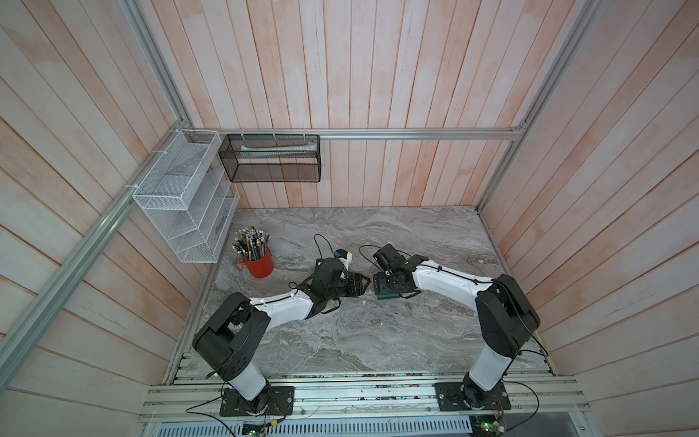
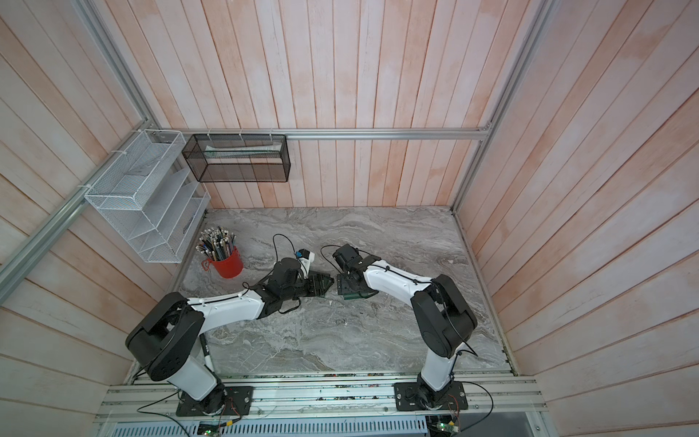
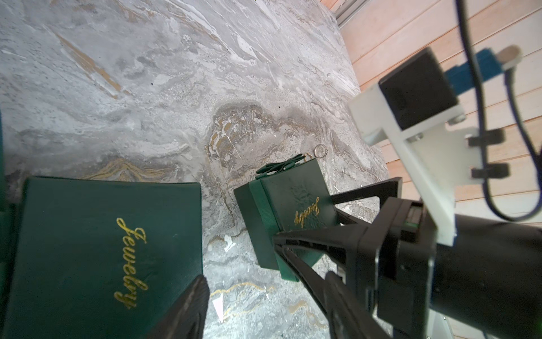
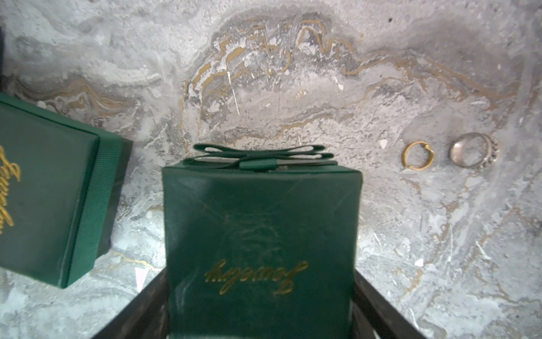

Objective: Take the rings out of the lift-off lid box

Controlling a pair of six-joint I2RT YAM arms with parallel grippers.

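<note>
A green box with gold "Jewelry" lettering (image 4: 262,226) and a ribbon bow stands on the table, its lid on. My right gripper is open, with a finger on each side of this box; whether they touch it I cannot tell. Beyond the box's far side, a gold ring (image 4: 405,159) and a silver ring (image 4: 457,156) lie on the table. A second green box (image 3: 107,243) with the same lettering, also closed, appears larger in the left wrist view. My left gripper stands open beside it, nothing between its fingers.
A red mug of brushes (image 1: 260,265) stands at the back left, near a white wire rack (image 1: 185,196). A black mesh basket (image 1: 271,167) hangs on the rear rail. Right and front table areas are clear. Both grippers are close together.
</note>
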